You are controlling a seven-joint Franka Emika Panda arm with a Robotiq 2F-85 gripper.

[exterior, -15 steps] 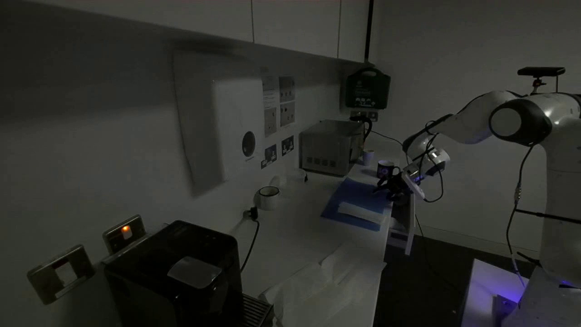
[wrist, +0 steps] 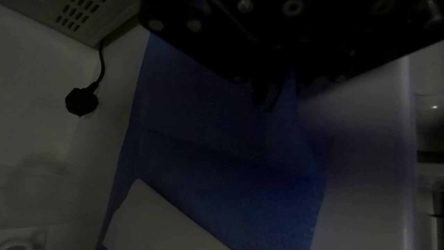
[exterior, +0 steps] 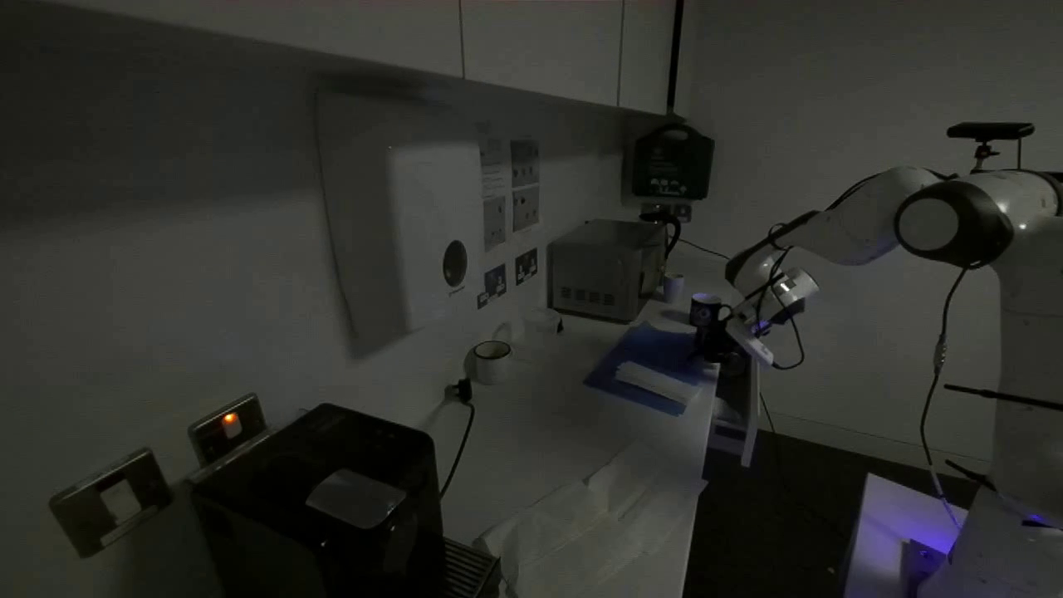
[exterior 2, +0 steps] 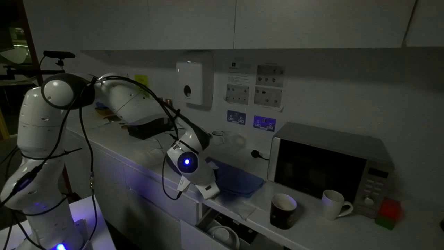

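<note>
A blue cloth [exterior: 653,350] lies on the counter, with a pale folded sheet [exterior: 655,380] on top of it. In the wrist view the blue cloth [wrist: 199,166] fills the middle, and its right side draws up in a fold toward my gripper. The fingers are shut at that edge, pinching the fold, though darkness hides much of the contact. The pale sheet [wrist: 158,221] shows at the bottom left. From the other side, my arm's wrist covers the fingers, and the blue cloth [exterior 2: 237,179] shows behind it.
Below the counter's front edge, a drawer [exterior 2: 195,237] stands open with dishes inside. A dark mug [exterior 2: 283,214], a white mug [exterior 2: 332,206] and the microwave [exterior 2: 320,166] stand beyond the cloth. The counter toward the coffee machine [exterior: 329,498] carries loose paper [exterior: 588,528].
My gripper's spread fingers have closed at the cloth's edge, and the wrist has shifted slightly left. The cloth and its pale sheet have moved slightly toward the wall.
</note>
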